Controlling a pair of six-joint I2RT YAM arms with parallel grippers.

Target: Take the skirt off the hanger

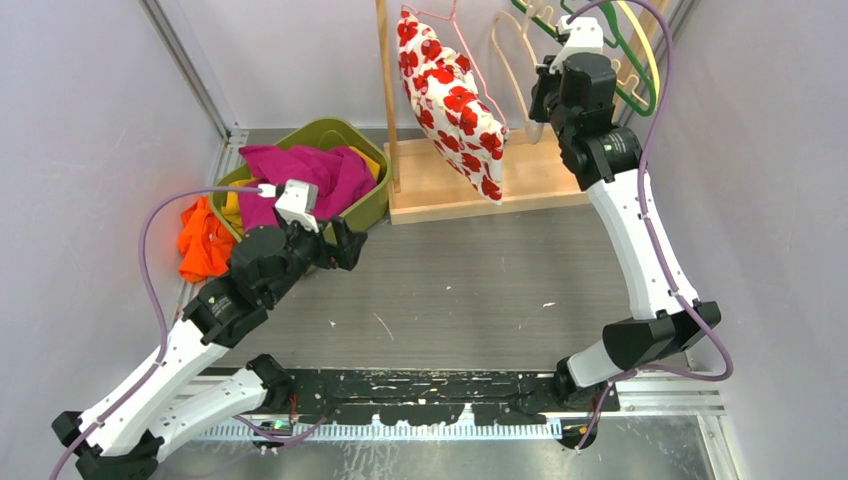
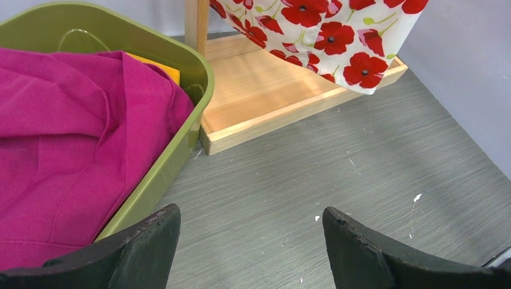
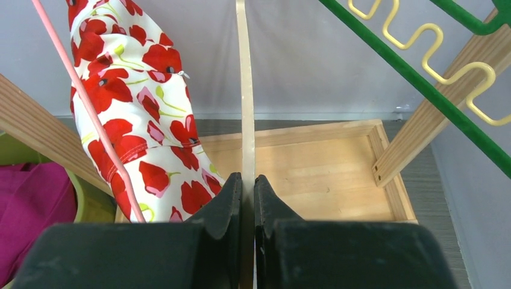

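Observation:
A bare beige hanger (image 3: 247, 108) is clamped between the dark fingers of my right gripper, which is raised by the rack. In the top view the same hanger (image 1: 508, 62) shows no garment on it. My left gripper is open and empty above the floor, just right of the green bin (image 2: 208, 90). Magenta cloth (image 2: 66, 150) lies heaped in that bin; whether it is the skirt, I cannot tell. White cloth with red flowers (image 1: 455, 105) hangs from a pink hanger (image 1: 470, 50) on the rack.
Green hangers (image 1: 640, 75) hang on the rack's right, near my right arm. The wooden rack base (image 1: 490, 205) stands at the back. Orange cloth (image 1: 203, 243) lies left of the bin. The grey floor (image 1: 450, 290) between the arms is clear.

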